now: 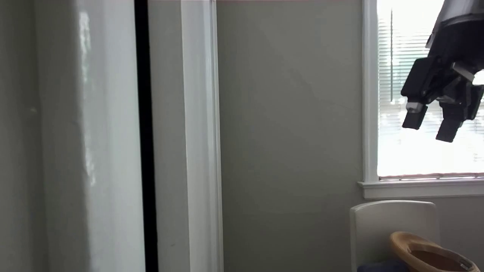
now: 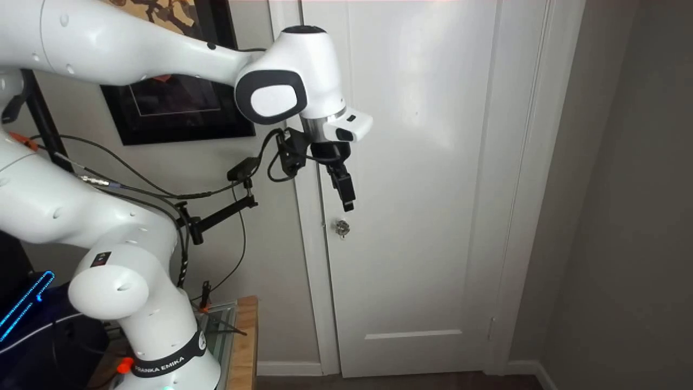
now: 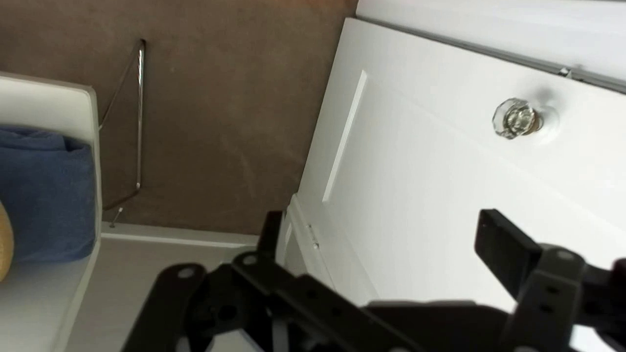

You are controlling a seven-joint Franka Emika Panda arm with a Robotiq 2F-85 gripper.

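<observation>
My gripper (image 1: 425,130) hangs in the air in front of the window, its two black fingers apart with nothing between them. In exterior view 2 the gripper (image 2: 348,208) points down, above the door's glass knob (image 2: 341,227) in the picture; its gap to the door cannot be judged there. A white door (image 2: 416,260) appears closed in its frame. In the wrist view, the faceted clear knob (image 3: 514,119) is at the upper right on the door (image 3: 422,176), clear of both fingers.
A white chair (image 1: 393,222) bears a tan hat-like ring (image 1: 431,254) and a blue cloth (image 3: 47,193). Bare brown floor (image 3: 223,105) lies between chair and door. Cables (image 2: 156,188) hang along the arm, and a dark picture frame (image 2: 175,97) is on the wall behind it.
</observation>
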